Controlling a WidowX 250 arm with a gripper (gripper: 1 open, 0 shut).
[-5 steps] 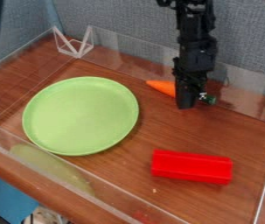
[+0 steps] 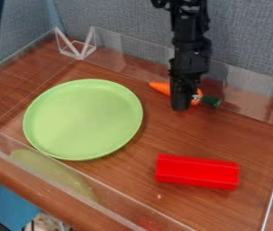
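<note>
A black gripper (image 2: 186, 95) reaches down from the top centre to an orange carrot (image 2: 161, 87) lying at the back of the wooden surface, its green top (image 2: 212, 102) to the right. The gripper is low over the carrot's middle and hides part of it; it looks shut, and I cannot make out anything held between its fingers.
A green plate (image 2: 83, 118) lies left of centre, and a red block (image 2: 197, 171) lies at the front right. Clear low walls border the surface, with a white wire piece (image 2: 75, 47) at the back left. The centre right is bare wood.
The gripper has shifted slightly left along the carrot over the last second. The carrot, plate and red block look about where they were.
</note>
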